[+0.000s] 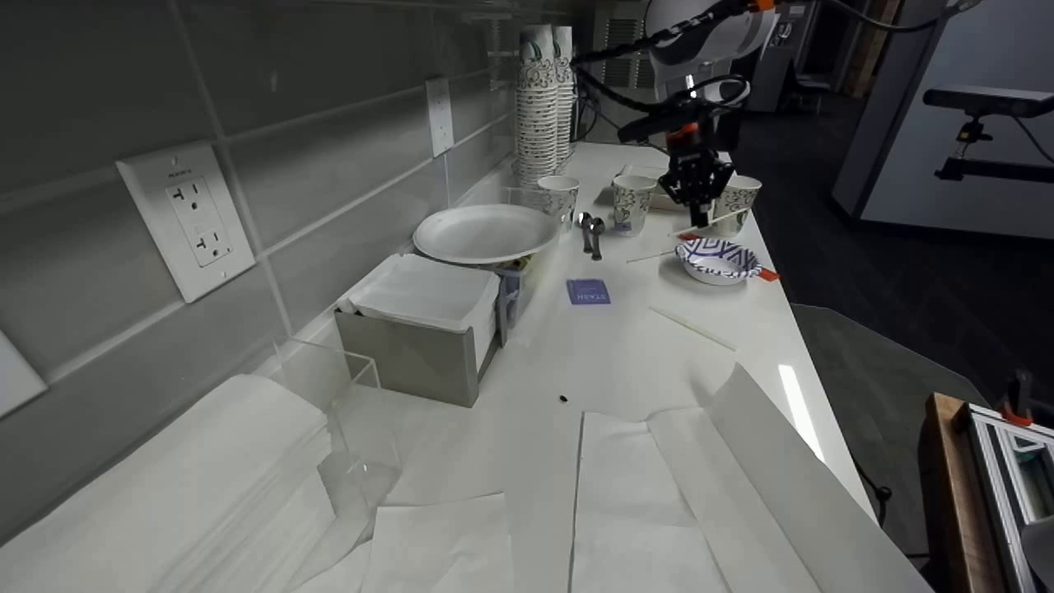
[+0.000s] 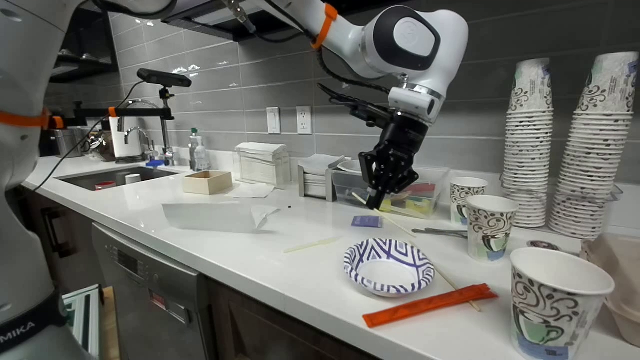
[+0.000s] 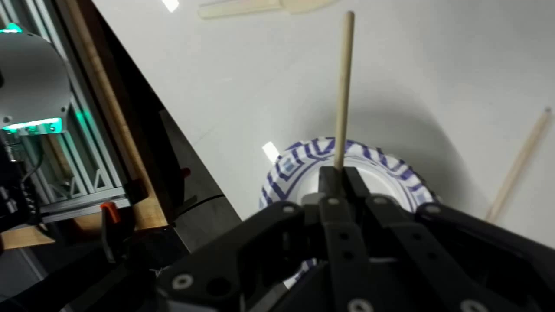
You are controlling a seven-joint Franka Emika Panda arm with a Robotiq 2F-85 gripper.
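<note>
My gripper (image 2: 376,206) is shut on a thin wooden stick (image 3: 344,88), which juts out from both sides of the fingertips in exterior view 2. The wrist view shows the fingers over a paper bowl (image 3: 274,182) with a blue-and-white patterned rim, partly hiding it. A gap separates the held stick from the bowl in that view's depth, though its size is hard to judge. The bowl (image 2: 388,268) stands upright near the counter's front edge, its visible inside empty. A second wooden stick (image 3: 520,162) lies on the counter beside the bowl.
A red paper sleeve (image 2: 429,304) lies beside the bowl. Paper cups (image 2: 492,225) and tall cup stacks (image 2: 528,144) stand on one side. Metal utensils (image 1: 593,237), a purple packet (image 1: 589,291) and a pale wooden utensil (image 1: 692,327) lie around it.
</note>
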